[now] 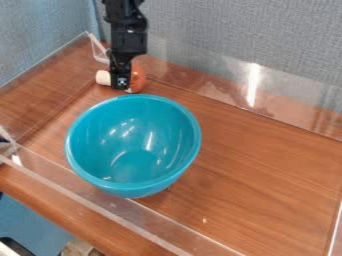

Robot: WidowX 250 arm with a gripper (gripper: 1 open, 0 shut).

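My black gripper (120, 80) points down at the back left of the wooden counter, low over a small object with a white cylindrical end (102, 78) and an orange rounded end (135, 83). Its fingertips overlap the object in this view; whether they touch it, and how far apart they are, I cannot tell. A large turquoise bowl (132, 146) sits in front of it, apparently empty.
The right half of the wooden counter (257, 182) is clear. Grey walls bound it at the back and left, with a clear strip along the near edge.
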